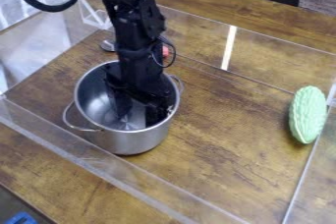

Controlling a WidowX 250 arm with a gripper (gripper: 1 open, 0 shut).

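A steel pot (116,137) with side handles sits on the wooden table at left centre. My black gripper (134,105) reaches down into the pot from the top, its lower part inside the rim. The fingers are dark against the pot's shaded interior, so I can't make out how they stand or whether anything is between them.
A pale green oblong object (308,114) lies at the right. A small red object (165,52) and a silver item are behind the arm. The wooden table (237,159) is clear between pot and green object. Clear plastic edges run along the left.
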